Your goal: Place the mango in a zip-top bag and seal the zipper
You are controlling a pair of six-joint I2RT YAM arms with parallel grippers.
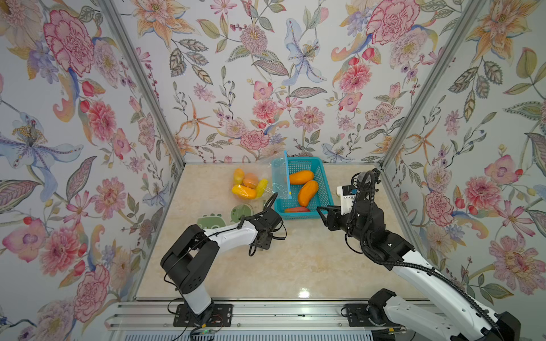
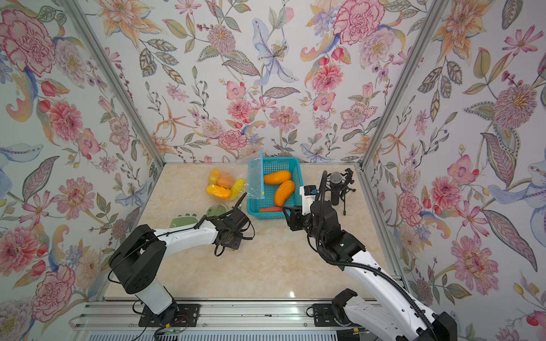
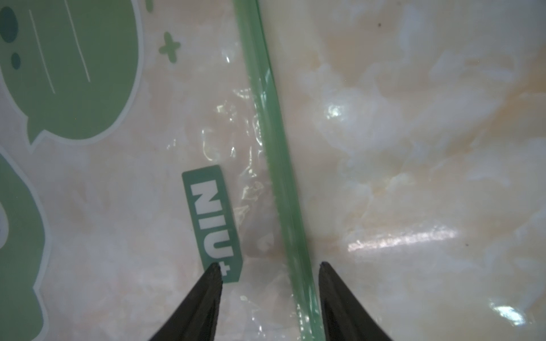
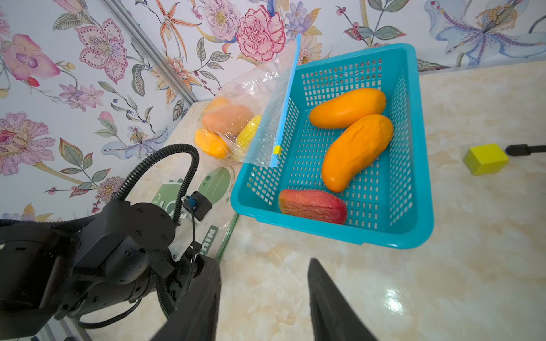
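A clear zip top bag with green printed shapes (image 1: 211, 220) lies flat on the table at the left, partly hidden under my left arm in the top views. Its green zipper strip (image 3: 277, 147) runs down the left wrist view. My left gripper is above that strip, its fingers apart and pointing at its near end. Two yellow-orange mangoes (image 4: 358, 150) rest in the blue basket (image 4: 421, 142). My right gripper stands open and empty, in front of the basket's right side.
A second clear bag with a blue zipper (image 4: 288, 93), holding several fruits, leans over the basket's left edge. A reddish oblong item (image 4: 312, 205) is in the basket. A yellow block (image 4: 485, 159) sits to its right. The front of the table is clear.
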